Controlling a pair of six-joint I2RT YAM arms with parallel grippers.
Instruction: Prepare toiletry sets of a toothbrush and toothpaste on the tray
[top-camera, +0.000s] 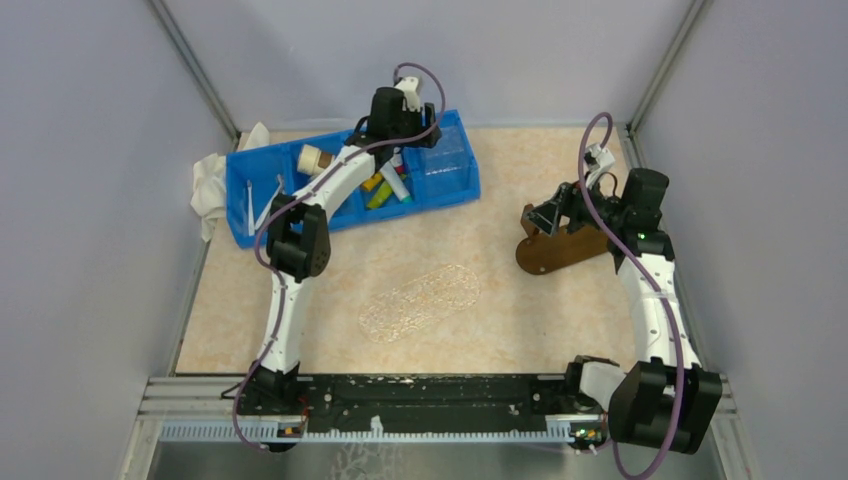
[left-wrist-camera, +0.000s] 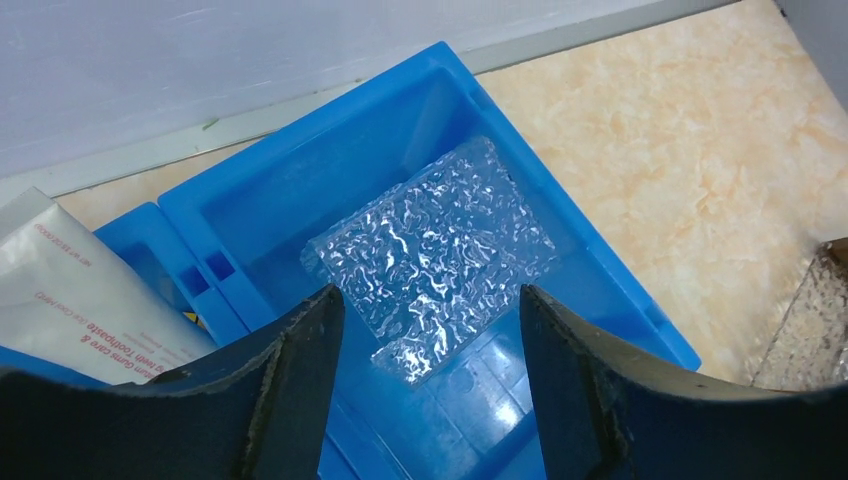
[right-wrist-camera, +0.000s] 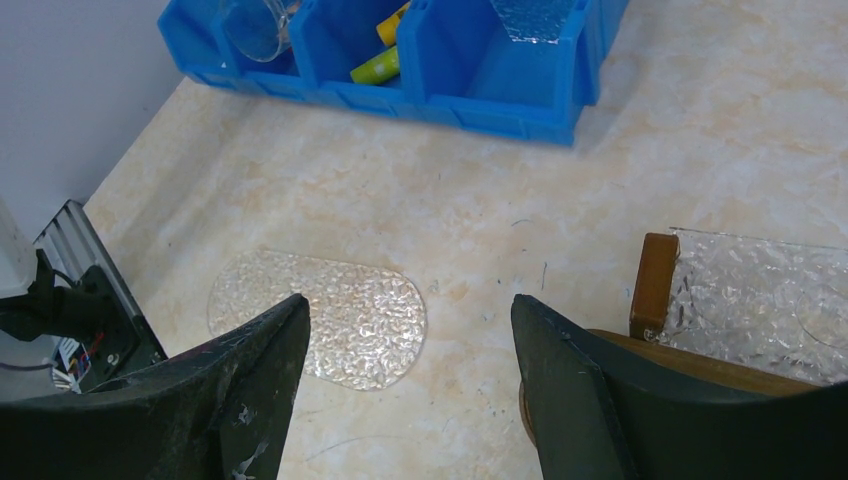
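A blue divided bin (top-camera: 350, 222) holds white toothbrush-like sticks (top-camera: 250, 205) at left and coloured tubes (top-camera: 381, 193) in the middle. My left gripper is over the right compartment, part open and empty, above a clear bubbly plastic piece (left-wrist-camera: 430, 250). A white tube (left-wrist-camera: 90, 290) lies left of it. My right gripper stands open and empty above a brown wooden tray (top-camera: 560, 258). A clear textured oval mat (top-camera: 418, 303) lies on the table's front middle.
White cloths (top-camera: 208, 195) lie left of the bin. The table (top-camera: 270, 320) is bare around the mat.
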